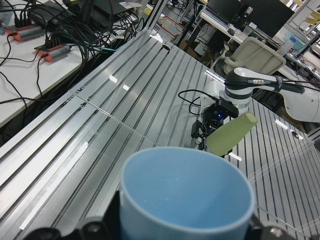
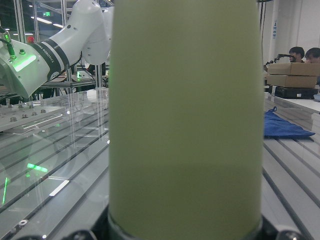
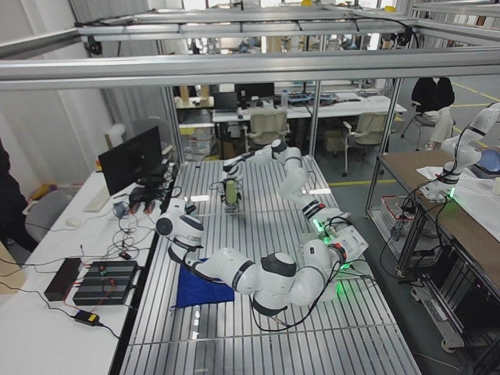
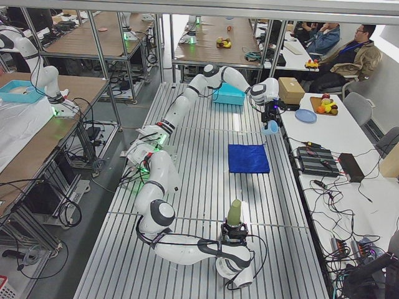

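Observation:
A light blue cup (image 1: 186, 190) fills the foreground of the left wrist view, held in my left gripper (image 4: 270, 121); in the camera right view it hangs near the table's far right edge. My right gripper (image 4: 234, 230) is shut on a pale green cylinder (image 4: 234, 212), which stands upright and fills the middle of the right wrist view (image 2: 185, 120). A folded blue cloth (image 4: 248, 159) lies on the slatted table between the two arms.
A cyan bin (image 4: 229, 94) sits at the table's far end. A side desk (image 4: 336, 124) carries a blue plate, fruit, boxes, electronics and cables. Much of the slatted table (image 4: 199, 199) is clear.

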